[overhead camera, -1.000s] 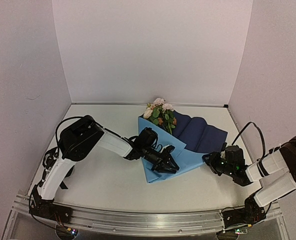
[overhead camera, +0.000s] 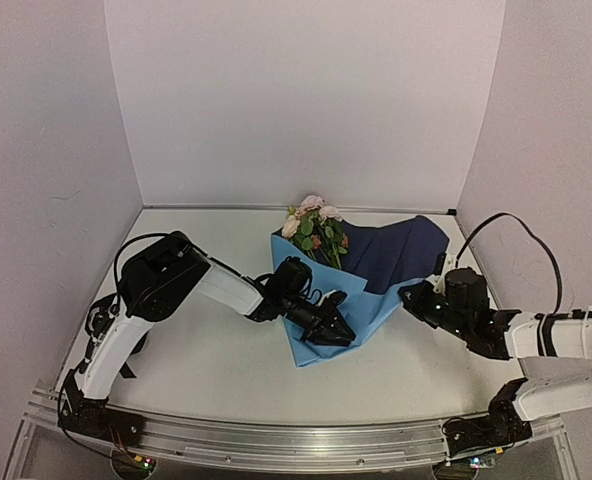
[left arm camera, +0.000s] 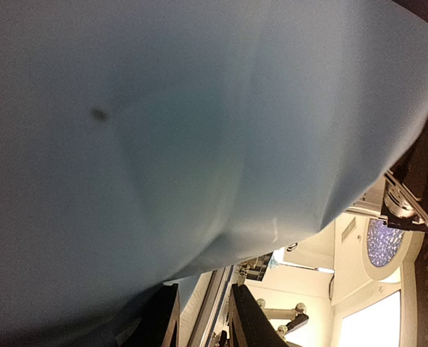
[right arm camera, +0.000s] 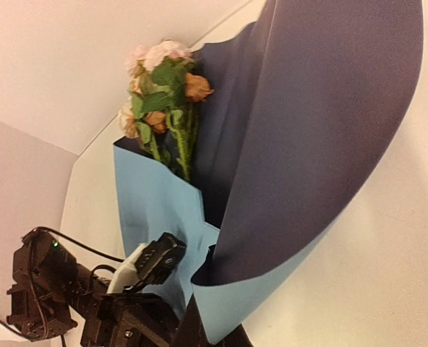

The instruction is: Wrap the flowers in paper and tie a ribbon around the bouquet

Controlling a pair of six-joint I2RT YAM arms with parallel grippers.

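Note:
The bouquet of fake flowers (overhead camera: 316, 230), pink and cream blooms with green stems, lies at the back middle on wrapping paper, dark navy inside and light blue outside (overhead camera: 376, 310). My right gripper is shut on a corner of this wrapping paper (right arm camera: 254, 296), which bows upward from it. In the top view the left gripper (overhead camera: 344, 335) rests low over the folded blue part, below the stems. Its fingers (left arm camera: 163, 318) stand apart in the left wrist view, where blue paper fills most of the picture. The lower stems are hidden under the blue fold.
Bare white table (overhead camera: 211, 365) lies to the left and front of the paper. A metal rail (overhead camera: 296, 428) runs along the front edge, and pale walls close off the back and sides. The left arm reaches across the table's left half.
My right gripper has moved up and slightly left with the paper corner. The paper's right side now bulges and its navy part has shifted left. The left arm stays almost still.

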